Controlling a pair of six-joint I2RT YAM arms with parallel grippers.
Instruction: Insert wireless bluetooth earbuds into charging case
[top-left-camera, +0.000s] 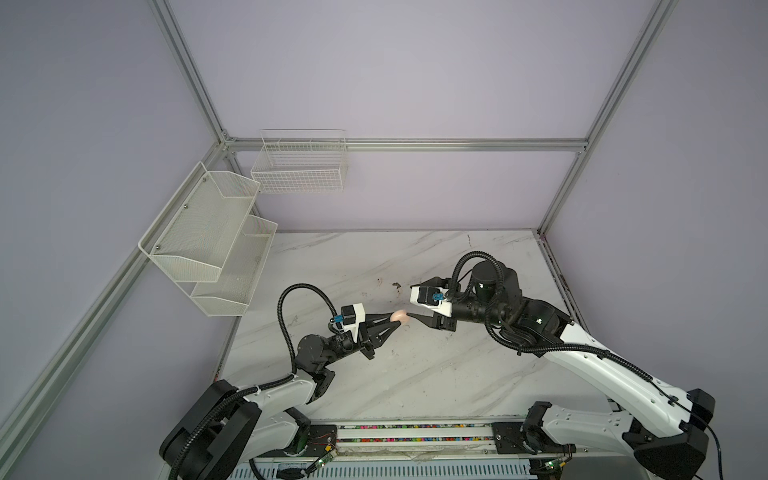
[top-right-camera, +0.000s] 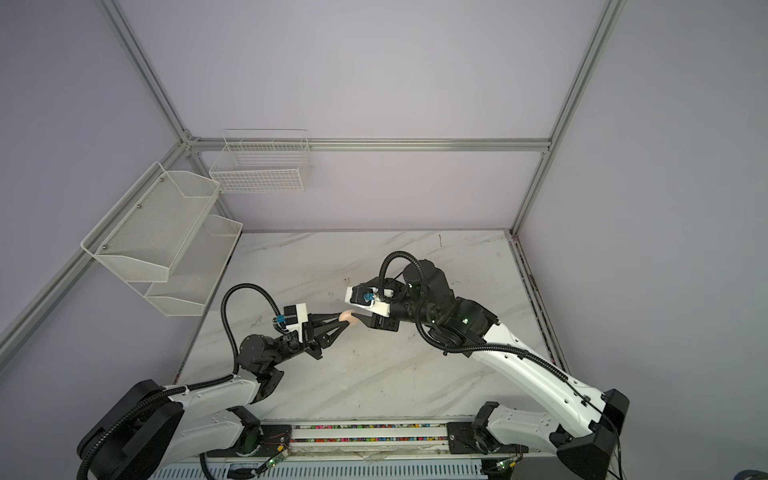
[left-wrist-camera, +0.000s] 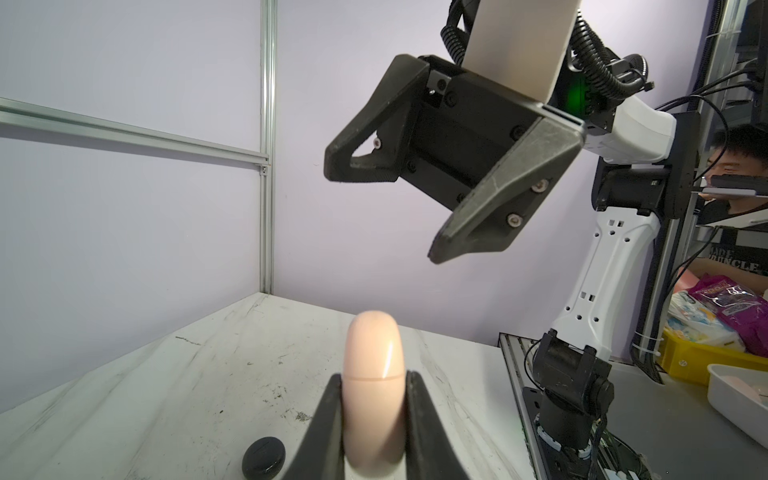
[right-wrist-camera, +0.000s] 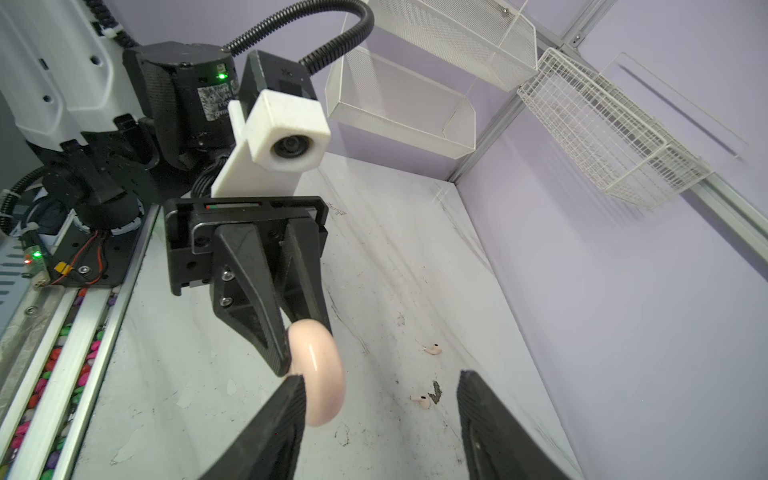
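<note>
The pale pink charging case (left-wrist-camera: 373, 424) stands on end between the fingertips of my left gripper (top-left-camera: 393, 319), which is shut on it above the table. A seam runs across it in the left wrist view, and its lid looks closed. My right gripper is open and empty, its fingers apart, facing the case (right-wrist-camera: 318, 372) from the right without holding it. Two small pink earbuds, one farther back (right-wrist-camera: 433, 349) and another nearer (right-wrist-camera: 421, 401), lie separately on the table in the right wrist view. Whether anything is inside the case is hidden.
A dark mark (right-wrist-camera: 435, 392) lies beside the nearer earbud on the marble table (top-left-camera: 448, 376). White mesh shelves (top-left-camera: 212, 232) and a wire basket (top-left-camera: 300, 169) hang at the left and back walls. Most of the tabletop is clear.
</note>
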